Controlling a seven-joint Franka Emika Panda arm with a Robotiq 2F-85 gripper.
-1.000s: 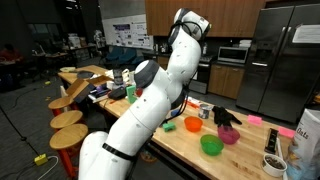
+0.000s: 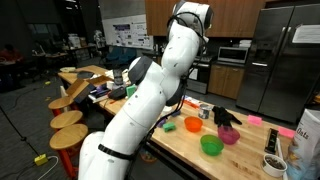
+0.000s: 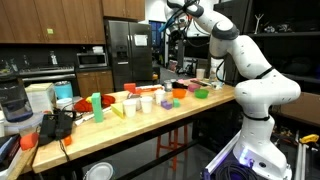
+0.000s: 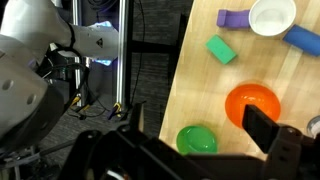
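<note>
My gripper stands open high above the table, its two dark fingers wide apart in the wrist view with nothing held between them. Below it lie an orange bowl and a green bowl, whose lower part is partly covered by the gripper. Farther up that view are a green block, a purple block, a white cup or bowl and a blue object. A pink bowl rests behind the green one, close to a black object.
A white container and a large white bag or bin occupy the table's right end. Stools stand left of the table. In exterior view 2, the near end of the table carries a tall green block and several kitchen things.
The arm's upper end has moved up slightly at the top of exterior view 1. Objects on the table look unmoved.
</note>
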